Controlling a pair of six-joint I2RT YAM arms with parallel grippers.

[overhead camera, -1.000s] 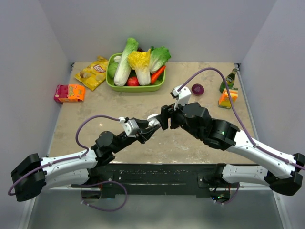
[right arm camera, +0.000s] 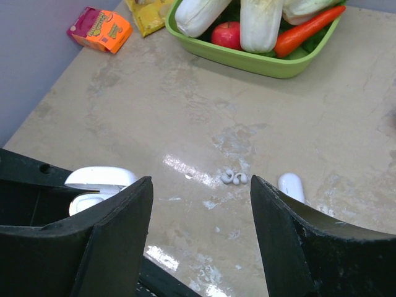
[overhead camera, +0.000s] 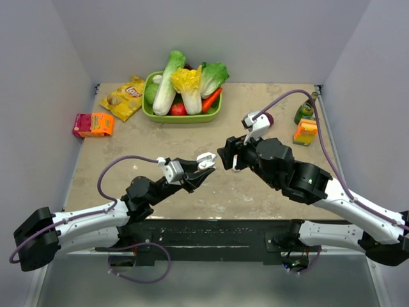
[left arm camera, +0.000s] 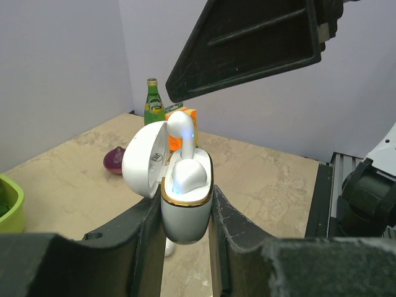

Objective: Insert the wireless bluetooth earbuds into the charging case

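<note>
My left gripper (overhead camera: 200, 176) is shut on the white charging case (left arm camera: 185, 219), held upright with its lid (left arm camera: 141, 158) open and an earbud (left arm camera: 180, 127) showing blue light at its top. My right gripper (overhead camera: 227, 155) hangs open just right of the case, nothing between its fingers; in the left wrist view one dark finger is above the case. On the table below, a small white object (right arm camera: 291, 185) lies in the right wrist view, with a small pale shape (right arm camera: 235, 177) beside it, too indistinct to name.
A green basket of vegetables (overhead camera: 158, 116) stands at the back, with chips (overhead camera: 123, 97) and orange packets (overhead camera: 96, 125) at left. A bottle (overhead camera: 305, 110), juice box (overhead camera: 305, 133) and onion (left arm camera: 114, 159) are at right. The table's middle is mostly clear.
My right gripper has moved up and to the right, away from the case. My left gripper with the case has stayed almost still.
</note>
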